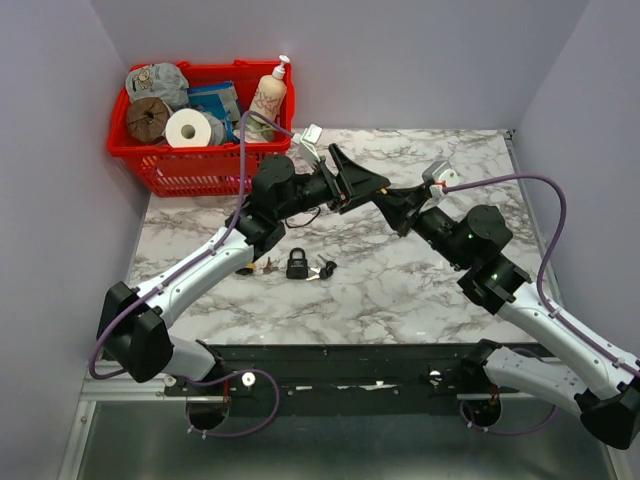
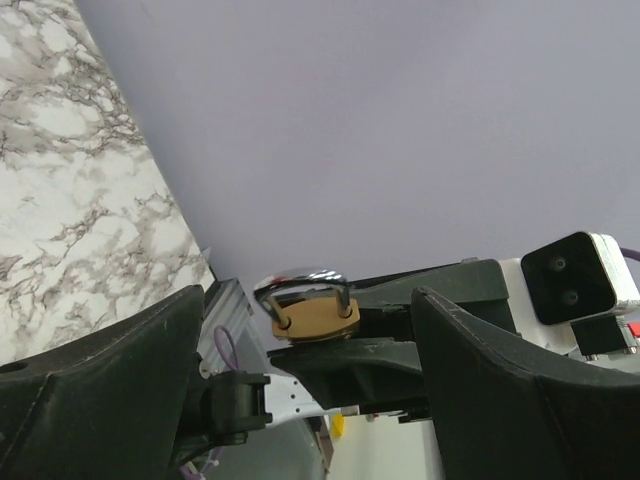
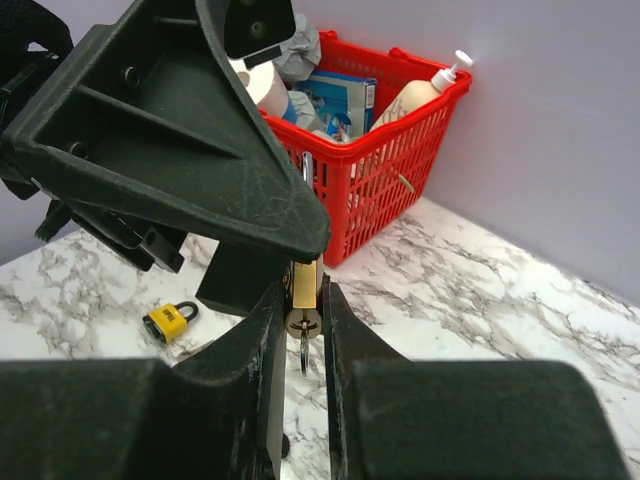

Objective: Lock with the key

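Observation:
A small brass padlock (image 2: 318, 318) with a silver shackle (image 2: 300, 279) is held up above the table, my right gripper shut on it. The shackle points toward my left gripper, which stands open with a finger on either side of the lock and gaps between. Seen from the right wrist, a thin silver piece (image 3: 304, 352) sticks out below the brass body; whether it is a key I cannot tell. From above, the two grippers meet over the middle of the table and hide most of the lock.
On the marble table (image 1: 420, 300) lie a black padlock (image 1: 297, 264), a key (image 1: 270, 266) and more keys (image 1: 323, 270). A yellow padlock (image 3: 168, 320) is mostly under my left arm in the top view. The filled red basket (image 1: 185, 172) stands at back left. The right side is clear.

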